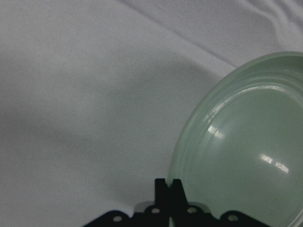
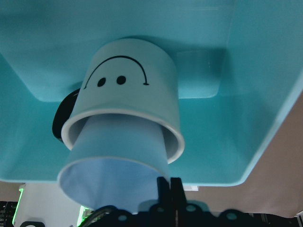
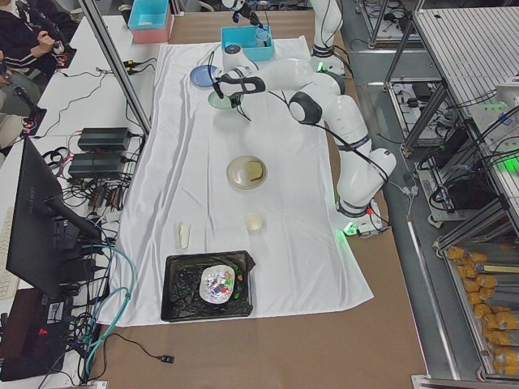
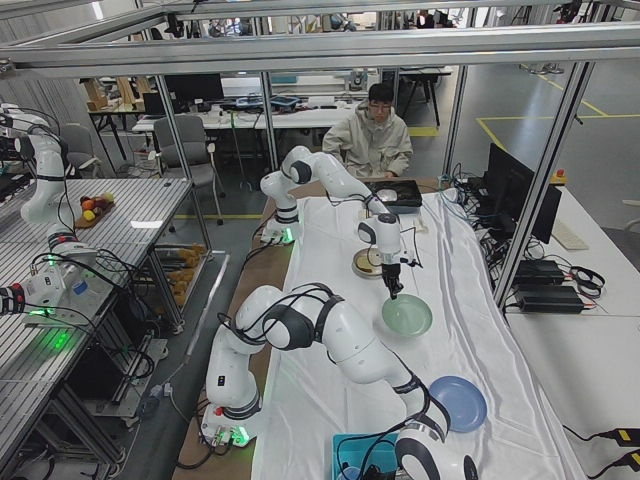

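A green plate (image 4: 406,316) is held up above the white cloth; my left gripper is at its rim, fingertips together in the left wrist view, the rim gripped between them. My right gripper is at nested cups inside a blue bin (image 2: 251,71): a white cup (image 2: 124,78) with a smiley face and a pale blue cup (image 2: 113,175). Its fingertips meet at the blue cup's rim; whether they hold it is unclear.
A blue plate (image 4: 457,403) lies near the green one. A beige plate (image 3: 246,182), a small pale round object (image 3: 254,221) and a black tray (image 3: 207,309) are farther along the cloth. The cloth's middle is largely clear.
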